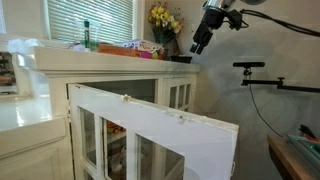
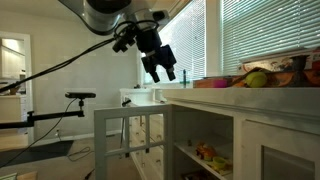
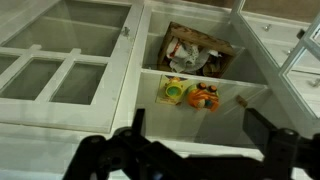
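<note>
My gripper is open and its two dark fingers stand wide apart with nothing between them. It hangs in the air above a white cabinet, as exterior view 1 shows with the gripper (image 1: 199, 46) at upper right. The paned cabinet door (image 1: 150, 125) is swung open. Below the fingers in the wrist view, an orange toy-like item (image 3: 204, 97) and a small yellow-green item (image 3: 174, 91) lie on a shelf inside. A wooden crate (image 3: 215, 66) with mixed contents sits deeper in. In exterior view 2 the gripper (image 2: 164, 74) is above the open door (image 2: 133, 135).
The countertop (image 1: 110, 62) carries a green bottle (image 1: 87, 34), a vase of yellow flowers (image 1: 163, 20) and other goods. Fruit and a basket sit on the counter (image 2: 235, 97) in exterior view 2. The open door's free edge juts into the room.
</note>
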